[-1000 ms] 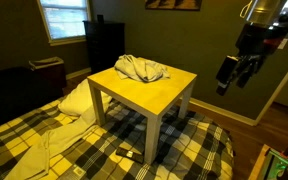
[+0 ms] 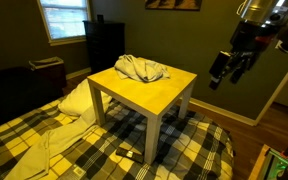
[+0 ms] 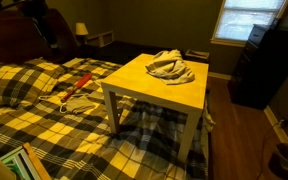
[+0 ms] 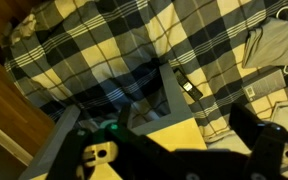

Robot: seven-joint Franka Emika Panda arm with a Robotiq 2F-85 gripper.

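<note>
A crumpled light-grey cloth lies on the white-legged table, towards its far side; in exterior view 2 the same cloth shows near the back edge. My gripper hangs in the air to the right of the table, above its top, well apart from the cloth. Seen from the wrist, the gripper is open, its dark fingers spread over a table corner with nothing between them.
The table stands on a plaid blanket. A small dark object lies on the blanket by a table leg. Grey fabric and a cable lie at the wrist view's right. In exterior view 2 a red object rests left of the table.
My gripper has shifted slightly upward and turned a little. The cloth and the table have stayed where they were.
</note>
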